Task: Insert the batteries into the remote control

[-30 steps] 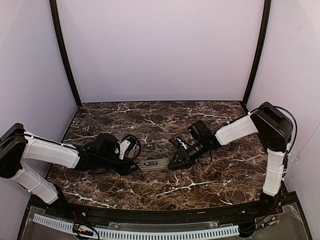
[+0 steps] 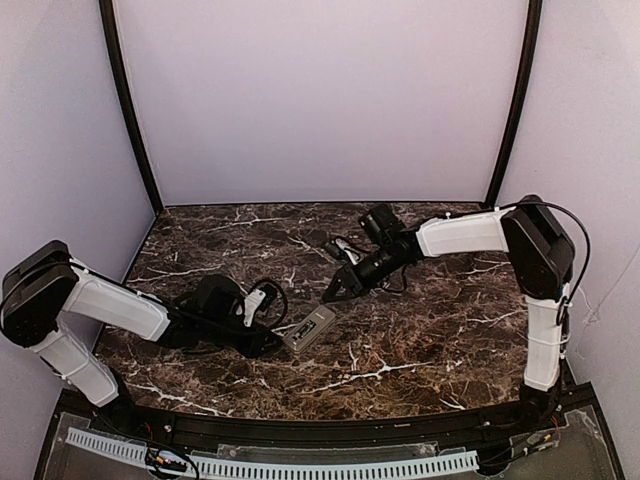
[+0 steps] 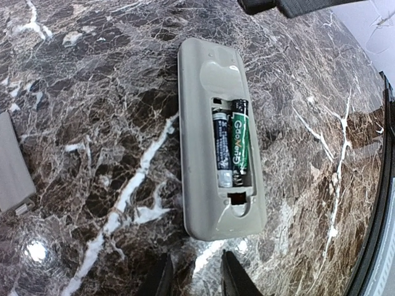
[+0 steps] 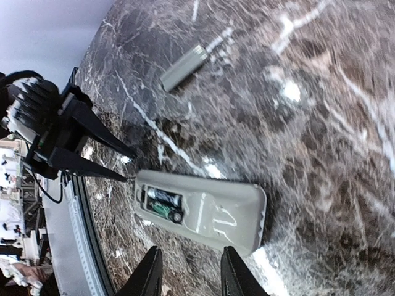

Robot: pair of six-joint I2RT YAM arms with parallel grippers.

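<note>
The grey remote [image 3: 197, 142] lies back-up on the marble table, its compartment open. In the left wrist view a dark battery [image 3: 223, 148] and a green battery [image 3: 241, 129] are in it; the green one looks raised at its upper end. My left gripper [image 2: 268, 342] is low at the remote's near-left end, fingers close together; what is between them is unclear. My right gripper [image 2: 338, 290] is above the far-right end, fingers apart with nothing visible between them.
A grey flat piece [image 3: 10, 163], likely a cover, lies apart on the table, also seen as a small grey slab [image 4: 184, 68]. The rest of the marble table [image 2: 420, 350] is clear.
The remote has turned, its right end swinging away from the front edge. My right gripper has moved up and back, off the remote. The left arm has shifted slightly.
</note>
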